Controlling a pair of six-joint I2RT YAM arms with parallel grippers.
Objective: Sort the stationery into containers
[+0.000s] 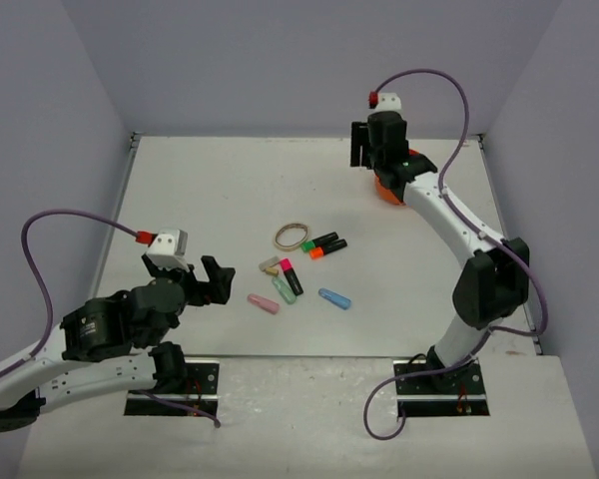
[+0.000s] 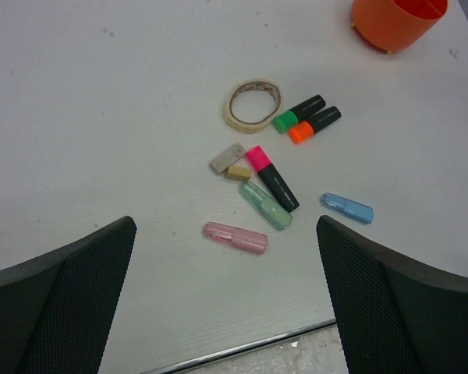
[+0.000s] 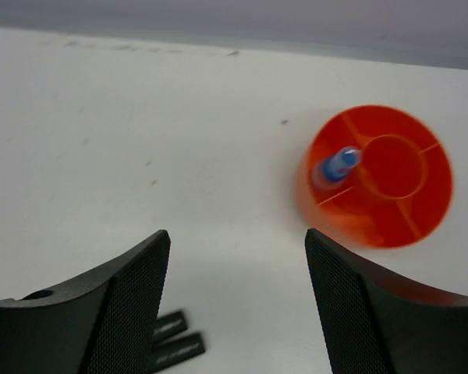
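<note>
Loose on the white table lie a pink marker (image 2: 235, 238), a green marker (image 2: 266, 206), a black marker with a pink cap (image 2: 273, 179), a blue marker (image 2: 347, 208), black markers with green (image 2: 299, 114) and orange (image 2: 315, 124) ends, a tape roll (image 2: 253, 104), and two small blocks, one grey (image 2: 228, 157), one tan (image 2: 238, 173). An orange divided cup (image 3: 321, 206) holds a blue item (image 3: 341, 166) in one compartment. My right gripper is open and empty, left of the cup. My left gripper stands open over the table's left front, empty.
The table's back left is bare. Grey walls (image 1: 299, 70) close off the back and sides. The front table edge (image 2: 249, 347) crosses the left wrist view. My right forearm (image 1: 444, 205) partly covers the cup from above.
</note>
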